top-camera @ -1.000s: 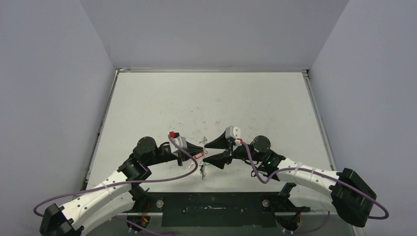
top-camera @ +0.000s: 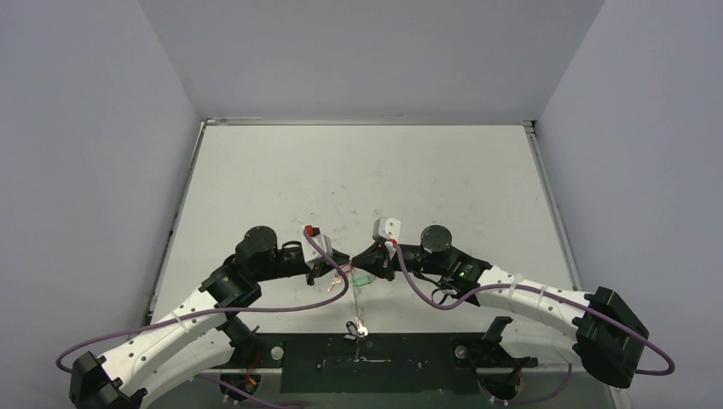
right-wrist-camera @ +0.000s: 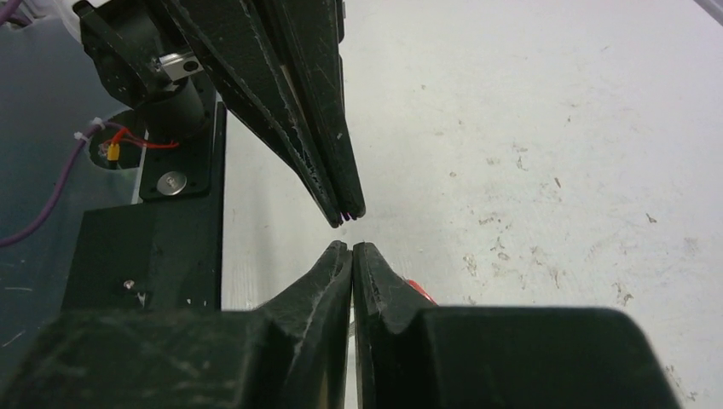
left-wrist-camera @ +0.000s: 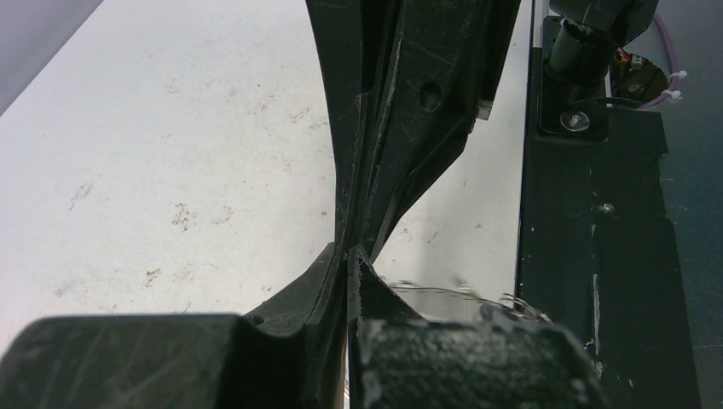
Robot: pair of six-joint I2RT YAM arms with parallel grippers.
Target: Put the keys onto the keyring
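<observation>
A thin metal keyring chain (top-camera: 357,300) runs down in the top view from where the two grippers meet, with small keys at its lower end (top-camera: 361,331). Red (top-camera: 347,267) and green (top-camera: 364,279) tags show beside the fingertips. My left gripper (top-camera: 349,258) is shut, and nothing can be made out between its fingers. Tip to tip with it, my right gripper (top-camera: 354,261) is shut on a part of the keyring, mostly hidden by the fingers. Blurred metal pieces (left-wrist-camera: 443,291) show beyond the left fingers; red (right-wrist-camera: 420,291) peeks out behind the right ones.
The white table (top-camera: 367,162) has scuff marks. A black plate (top-camera: 379,375) lies along its front edge. Purple cables (top-camera: 205,315) loop along both arms.
My right gripper has gone from open to shut and moved left against the left fingertips. The metal pieces that stuck up above the tips are gone from there, and the chain hangs lower.
</observation>
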